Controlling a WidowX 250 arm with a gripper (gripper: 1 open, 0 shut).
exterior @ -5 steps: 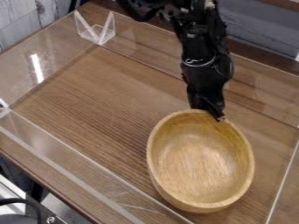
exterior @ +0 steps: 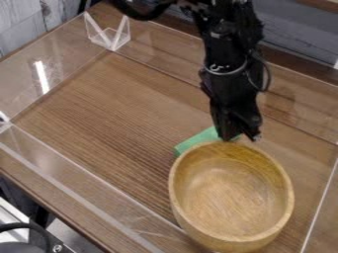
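Observation:
My black gripper (exterior: 232,132) points down just behind a wide beige oval bowl (exterior: 230,203), its tip low near a flat green object (exterior: 196,140) that lies at the bowl's back left. The bowl hides part of the green object. The gripper looks narrow at the tip; whether anything is between the fingers cannot be made out.
The wooden table (exterior: 93,119) is mostly clear to the left and behind. A clear acrylic piece (exterior: 109,32) stands at the far back left. A black cable lies at the lower left edge.
The gripper has moved only slightly compared with earlier. More of the green object shows at the bowl's back left, and the bowl has shifted a little.

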